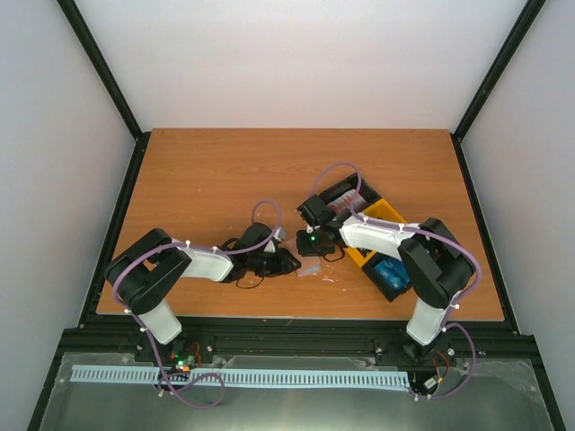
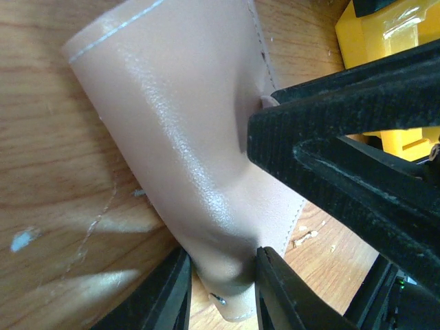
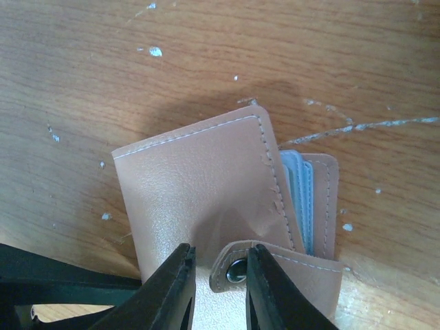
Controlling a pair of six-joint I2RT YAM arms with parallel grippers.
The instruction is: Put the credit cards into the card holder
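A pinkish-tan leather card holder [image 3: 196, 165] lies on the table between my two arms, partly hidden from above by the grippers. Pale blue plastic sleeves [image 3: 302, 206] stick out at one side of it. In the left wrist view my left gripper is shut on the holder's near end, which bulges up between the fingers. My right gripper is shut on the holder's strap [image 3: 295, 265], with the dark metal snap [image 3: 237, 270] showing between its fingertips. I cannot make out any credit card for certain.
Right of the holder, partly under the right arm, stands a divided box with a yellow section [image 1: 384, 212] and black ends. A blue packet [image 1: 393, 272] lies in its near compartment. White scuffs mark the wood. The table's left and far parts are clear.
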